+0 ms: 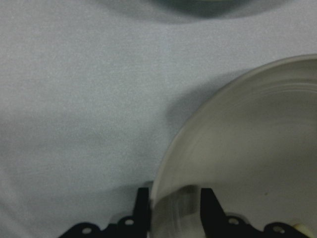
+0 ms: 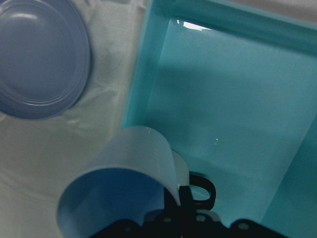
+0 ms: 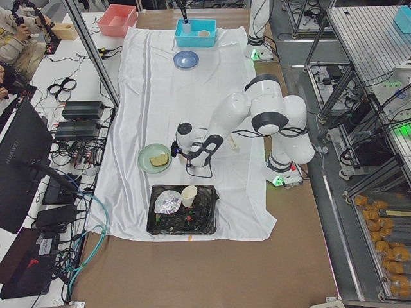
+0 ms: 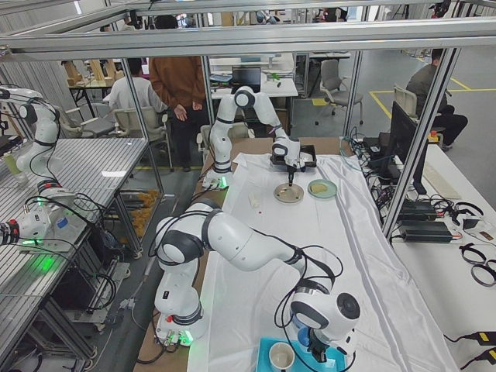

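A cream plate (image 1: 252, 139) lies on the white cloth beside a green plate (image 3: 149, 165) with a yellow sponge-like piece (image 3: 159, 160). My left gripper is at the cream plate's rim, one finger either side; whether it grips the rim is unclear. My right gripper is shut on a blue cup (image 2: 114, 178), tilted over the cyan bin (image 2: 228, 99). A white mug (image 4: 281, 356) stands inside that bin, partly hidden by the cup in the right wrist view.
A blue plate (image 2: 37, 54) lies beside the bin. A black tray (image 3: 168, 222) with a foil-covered item and white cup stands at the near end. The middle of the cloth is clear.
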